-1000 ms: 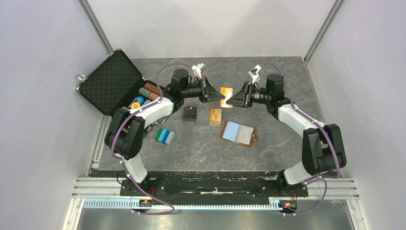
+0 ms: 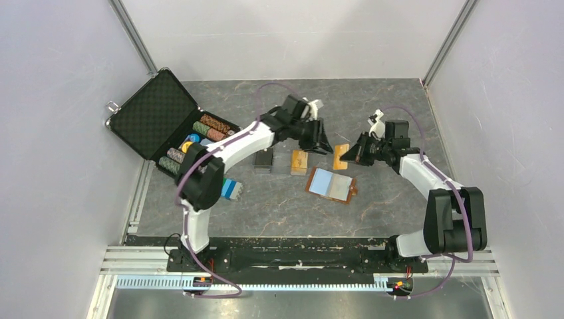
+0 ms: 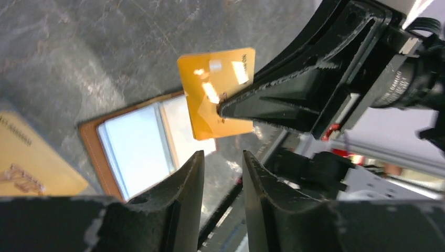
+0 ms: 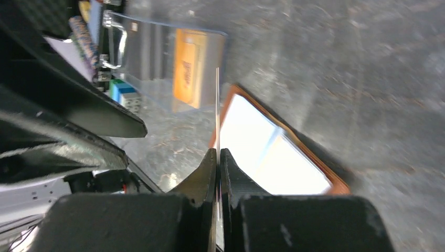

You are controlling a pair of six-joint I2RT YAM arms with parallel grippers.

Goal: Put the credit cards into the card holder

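A gold card [image 3: 212,100] hangs from my right gripper [image 2: 351,157], which is shut on one edge of it. From the right wrist view the card [image 4: 218,115] is seen edge-on, a thin upright line between the fingertips. My left gripper stands open and empty, its fingers pointing toward the card and the holder. On the table below lies the brown card holder [image 2: 354,192], spread flat, with a blue card on its left side and a whitish-grey panel on its right. More gold cards [image 2: 299,160] lie in a clear box left of it.
A dark box [image 2: 263,158] stands left of the gold cards, and a green-blue-white stack [image 2: 232,191] sits partly behind the left arm. An open case of poker chips [image 2: 151,119] fills the back left. Front and right table areas are clear.
My right gripper has moved right and forward with the card, now just above the holder's back edge. The left gripper has swung right as well and stands apart from the card.
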